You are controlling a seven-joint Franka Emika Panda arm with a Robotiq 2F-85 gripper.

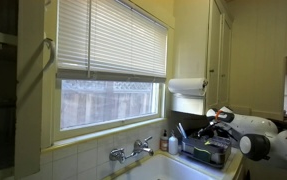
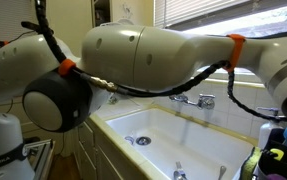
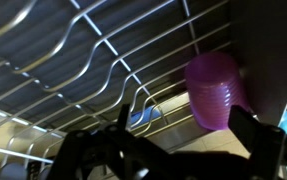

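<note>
In the wrist view a pink ribbed cup [image 3: 215, 90] lies in a wire dish rack [image 3: 108, 65], close to the rack's dark side. My gripper points down over the rack. Its dark fingers [image 3: 255, 132] stand wide apart at the bottom of that view, with the near end of the cup just ahead of the gap. Exterior view 1 shows my arm [image 1: 245, 123] reaching in from the right to the dark rack [image 1: 205, 150] beside the sink; the fingertips are too small to make out there.
The white sink [image 2: 173, 140] is beside the rack, with a wall faucet [image 2: 193, 101] behind it. A soap bottle [image 1: 173, 144] stands at the back by the rack. Above hang a paper towel roll [image 1: 187, 86] and cabinets [image 1: 215, 60]. Something blue [image 3: 140, 118] shows under the wires.
</note>
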